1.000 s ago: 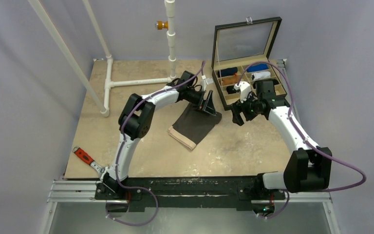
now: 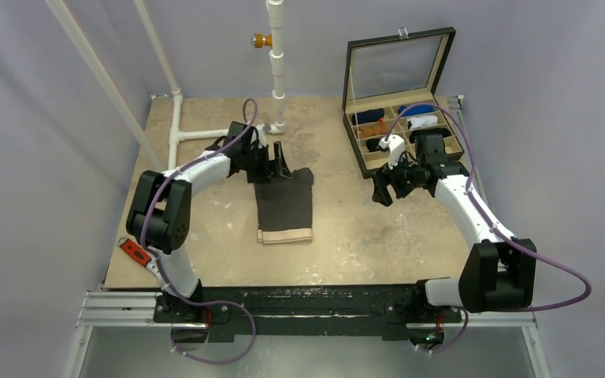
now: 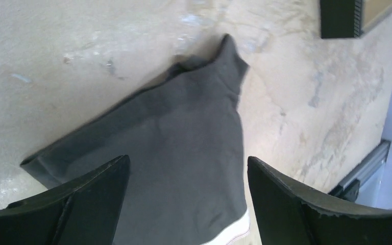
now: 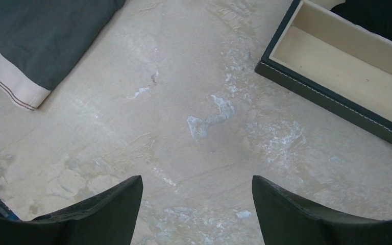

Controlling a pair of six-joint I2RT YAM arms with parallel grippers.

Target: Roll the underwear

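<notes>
The dark grey underwear (image 2: pixel 285 206) lies spread on the table left of centre, its pale waistband (image 2: pixel 285 235) toward the front edge. At its far end stands my left gripper (image 2: pixel 271 172); in the left wrist view its fingers (image 3: pixel 102 196) are apart, with the cloth below and between them. One far corner of the underwear (image 3: pixel 184 120) sticks up in a small fold there. My right gripper (image 2: pixel 382 190) hangs open over bare table in front of the box. In the right wrist view only table shows between its fingers, and part of the underwear (image 4: pixel 51 38) lies at upper left.
An open box (image 2: pixel 362 158) with several rolled garments in its compartments stands at the back right; a front compartment (image 4: pixel 337 66) is empty. White pipes (image 2: pixel 205 135) cross the back left. A red-handled tool (image 2: pixel 135 252) lies front left. The front middle of the table is clear.
My left gripper has moved left, and the underwear has shifted left and turned, so its waistband now runs nearly parallel to the front edge. The right arm is almost still.
</notes>
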